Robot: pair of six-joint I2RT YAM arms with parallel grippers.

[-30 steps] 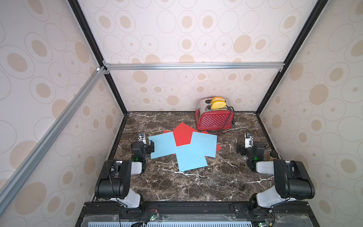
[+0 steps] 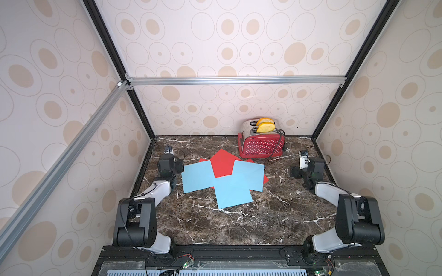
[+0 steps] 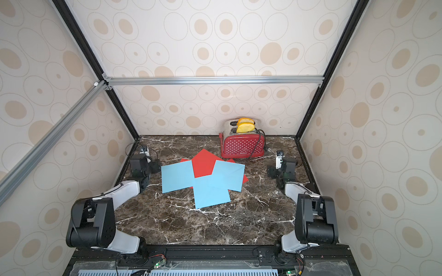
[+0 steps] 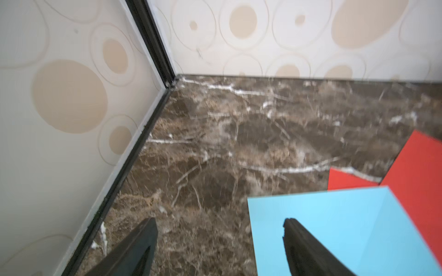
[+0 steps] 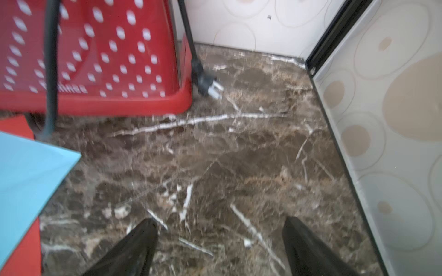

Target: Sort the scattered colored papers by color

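Light blue sheets (image 2: 232, 191) and red sheets (image 2: 222, 163) lie overlapping in one heap mid-table. One blue sheet (image 4: 317, 225) reaches out to the left, with a red corner (image 4: 350, 179) showing behind it. Much of the lower red paper is hidden under the blue. My left gripper hangs left of the heap, its fingers apart with nothing held between them; the right finger overlaps the blue sheet in the left wrist view. Over bare marble on the right, my right gripper is open and empty, clear of the papers.
A red toaster (image 2: 262, 146) with yellow slices (image 2: 265, 126) stands at the back, close behind the papers. Its cord ends in a black plug (image 5: 205, 80) on the table. Bare marble (image 2: 276, 216) lies in front and to the right. Patterned walls enclose the sides and back.
Both arms have reached farther toward the back wall, the left one also shifting slightly left. The papers and toaster have stayed in place.
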